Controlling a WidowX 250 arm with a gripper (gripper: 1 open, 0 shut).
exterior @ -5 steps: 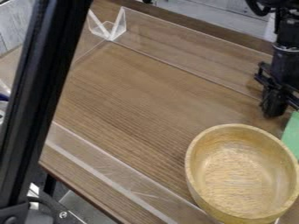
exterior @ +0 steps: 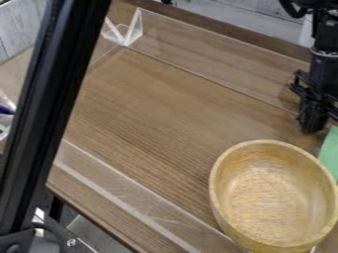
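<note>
The black gripper (exterior: 311, 109) hangs low at the right edge, above the wooden table, behind a wooden bowl (exterior: 271, 194) and beside a green object (exterior: 329, 158) that is cut off by the frame. Its fingers are dark and bunched together, apparently shut, with nothing visible between them. The bowl is empty and stands upright at the bottom right.
The wooden table (exterior: 158, 109) is clear in the middle and left. Transparent plastic strips run along its edges, with a clear bracket (exterior: 122, 28) at the back left. A black frame post (exterior: 53, 119) crosses the left foreground.
</note>
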